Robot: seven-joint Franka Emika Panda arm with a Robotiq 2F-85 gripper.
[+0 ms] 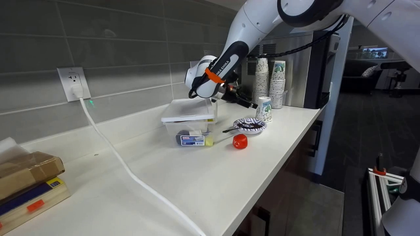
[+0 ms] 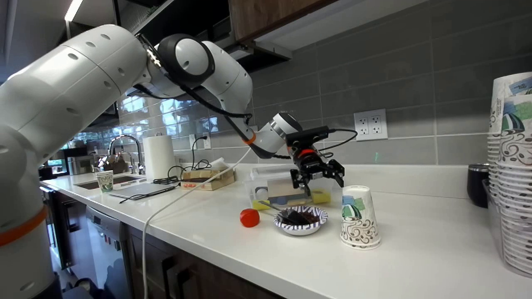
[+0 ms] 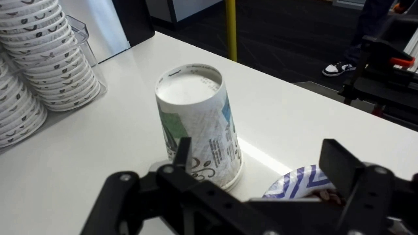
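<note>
An upside-down patterned paper cup (image 3: 198, 129) stands on the counter, ahead of my gripper in the wrist view. The fingers are spread open and nothing is between them. One finger (image 3: 183, 154) overlaps the cup's lower left in that view; whether it touches cannot be told. From the second exterior view, the gripper (image 2: 319, 187) hangs above the counter, left of the cup (image 2: 359, 216) and behind a bowl. That zigzag-patterned bowl (image 2: 299, 230) holds dark pieces and a dark utensil. Beside it lies a red object (image 2: 249, 217), perhaps a pepper.
A lidded clear plastic bin (image 1: 189, 122) stands against the wall near the arm. Tall cup stacks (image 1: 277, 86) rise beyond the single cup. A white cable (image 1: 134, 175) crosses the counter, with boxes (image 1: 29, 177) at the left. The counter's front stretch is bare.
</note>
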